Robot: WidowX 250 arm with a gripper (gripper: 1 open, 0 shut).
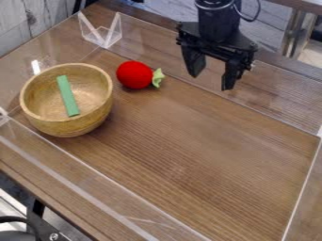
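Note:
My gripper point(209, 62), black, hangs over the back of the wooden table, right of a red round object point(135, 74) with a green tip, like a strawberry or tomato. Its two fingers point down, spread apart, with nothing seen between them. At the left is a wooden bowl point(90, 120) holding a green bar-shaped object point(68, 96).
A clear angular object point(101, 28), perhaps a small stand, is at the back left. The centre and right of the wooden table point(201, 160) are bare. A black part and cables show at the bottom left corner.

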